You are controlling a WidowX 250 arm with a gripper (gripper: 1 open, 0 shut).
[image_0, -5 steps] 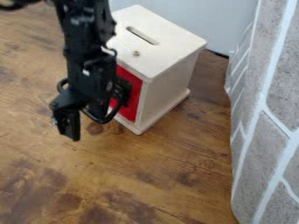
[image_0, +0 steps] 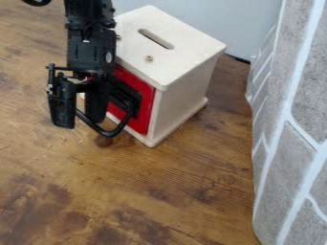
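A pale wooden box (image_0: 177, 74) with a slot on top stands on the wooden floor, a red panel (image_0: 144, 114) on its front. My black gripper (image_0: 79, 113) hangs in front of that panel, at the box's left, covering much of it. A black loop part is in front of the red panel beside the gripper. Whether the fingers are open or shut, or hold anything, I cannot tell.
A grey brick-patterned wall (image_0: 288, 144) runs along the right side, and a pale wall (image_0: 224, 19) is behind the box. The wooden floor (image_0: 141, 201) in the foreground is clear.
My gripper and arm have shifted up and to the left over the last second. The box stays in place.
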